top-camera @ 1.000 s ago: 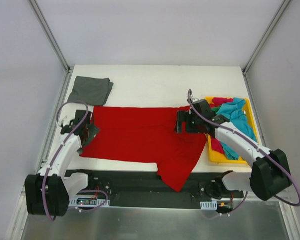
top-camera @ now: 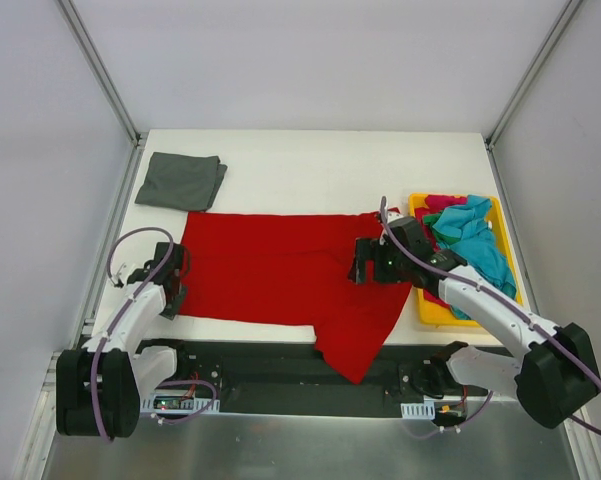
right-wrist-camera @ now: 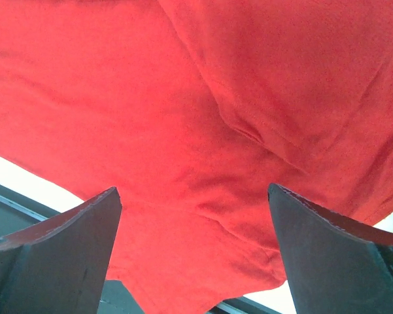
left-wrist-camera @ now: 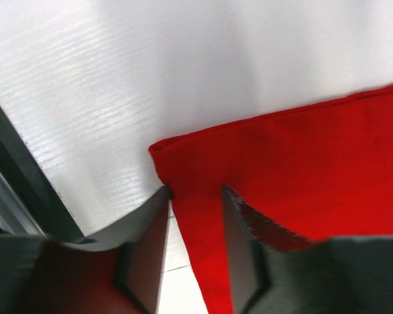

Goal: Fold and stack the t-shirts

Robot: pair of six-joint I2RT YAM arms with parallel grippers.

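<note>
A red t-shirt (top-camera: 270,270) lies spread across the middle of the table, its lower right part hanging over the front edge. At the shirt's left end is my left gripper (top-camera: 176,300). In the left wrist view, the left gripper is part open, its fingertips apart at the shirt's edge near a corner (left-wrist-camera: 167,149), with red cloth showing between them. My right gripper stands wide open over the shirt's right part, holding nothing; loose creases (right-wrist-camera: 248,134) run through the cloth below it. A folded dark grey shirt (top-camera: 180,182) rests at the back left.
On the right stands a yellow bin (top-camera: 435,315) holding teal cloth (top-camera: 475,240) and other coloured cloth, close beside the right arm. Bare white table (top-camera: 310,170) stretches along the back. Walls close in the sides.
My left gripper has come down towards the front left end of the shirt from farther back. The right gripper has shifted slightly towards the front. The grey shirt has stayed put.
</note>
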